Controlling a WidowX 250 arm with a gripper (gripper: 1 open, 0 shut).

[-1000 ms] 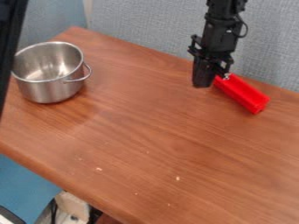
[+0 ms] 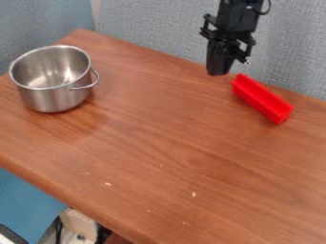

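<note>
A red oblong block [image 2: 261, 98] lies on the wooden table toward the back right. My black gripper [image 2: 227, 61] hangs just above and to the left of the block's upper end, apart from it; whether its fingers are open or shut is unclear. A steel pot [image 2: 51, 92] with a wire handle stands at the left of the table.
The wooden table [image 2: 166, 162] is clear across its middle and front. Grey padded walls [image 2: 166, 29] stand behind it. Cables and a pale object lie below the table's front left edge.
My gripper has risen and moved slightly left, away from the red block. The block and pot have not moved. A dark shape at the upper left has gone from view.
</note>
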